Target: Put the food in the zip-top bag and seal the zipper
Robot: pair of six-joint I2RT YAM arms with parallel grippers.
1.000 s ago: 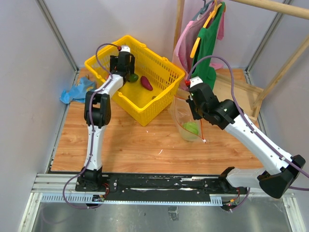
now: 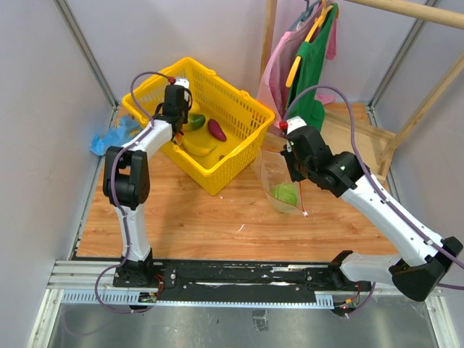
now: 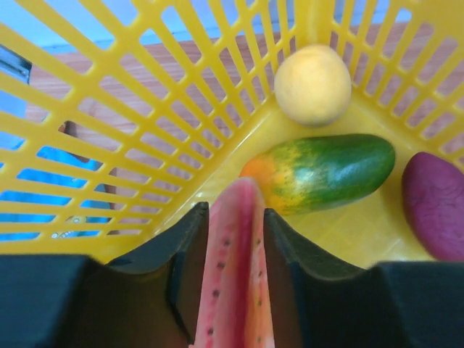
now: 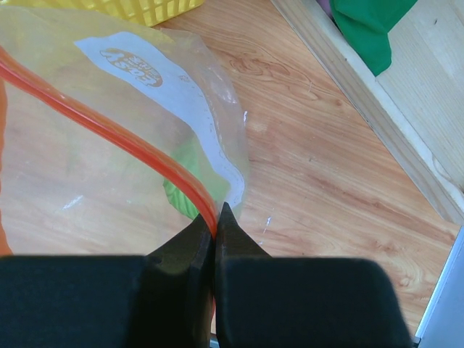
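Observation:
A pinkish-red, pale-spotted piece of food (image 3: 226, 283) stands between the fingers of my left gripper. Both fingers lie close along its sides, but a firm grip cannot be told. This gripper is down inside the yellow basket (image 2: 250, 109). Beyond its fingertips lie an orange-green papaya-like fruit (image 3: 330, 170), a pale round one (image 3: 313, 85) and a purple eggplant (image 3: 435, 203). The top view also shows a banana (image 2: 197, 148). My right gripper is shut at the orange-red rim of the clear zip bag (image 4: 94, 174), which holds something light green (image 2: 284, 193).
A blue cloth (image 2: 116, 135) lies left of the basket. Behind the bag, pink and green garments (image 2: 308, 80) hang from a wooden rack (image 2: 406, 10). The wooden floor (image 2: 188, 225) in front is clear.
My left arm has swung left and toward the front, its fingers drawn closer together. The basket has shifted slightly forward and left, and the banana now shows. The right arm has hardly moved.

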